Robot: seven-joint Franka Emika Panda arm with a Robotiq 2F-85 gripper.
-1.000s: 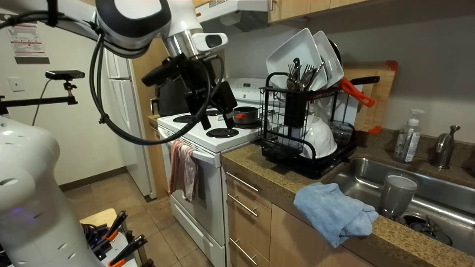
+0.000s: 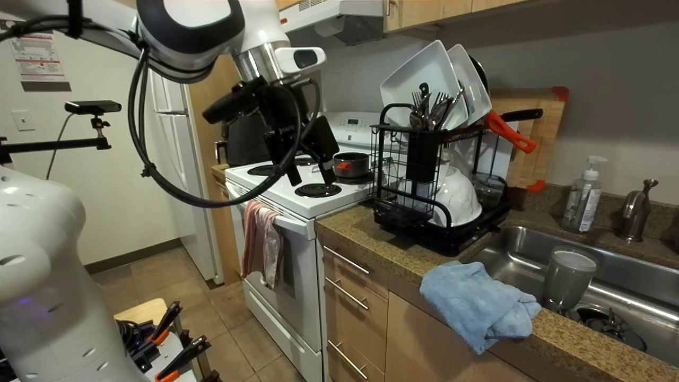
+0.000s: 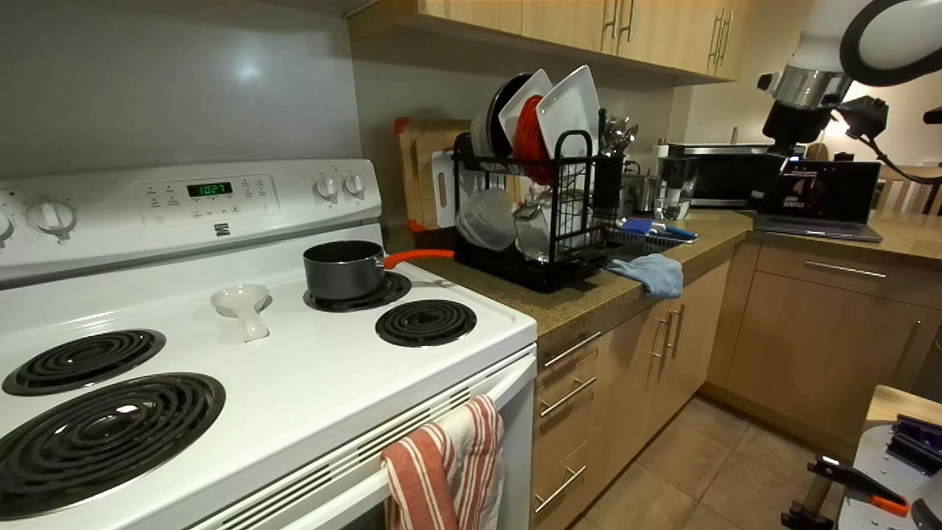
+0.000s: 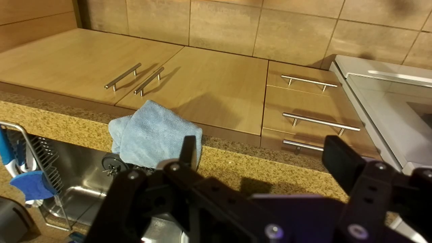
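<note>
High over the floor in front of the stove and counter hangs my gripper [image 2: 312, 179], its fingers apart with nothing between them. In the wrist view the two fingers [image 4: 344, 164] stand wide of each other, with bare counter and drawer fronts showing past them. A folded light-blue cloth [image 4: 156, 135] drapes over the counter edge by the sink, left of the fingers and well below them. The same blue cloth [image 3: 653, 274] shows beyond the dish rack in the second exterior view. No part of the gripper touches it.
A black dish rack [image 3: 556, 238] loaded with plates and cutlery stands between stove and sink. A grey pot [image 3: 344, 269] with a red handle sits on a rear burner, near a white spoon rest [image 3: 240, 302]. The sink [image 2: 522, 242] holds a clear cup [image 2: 568, 277].
</note>
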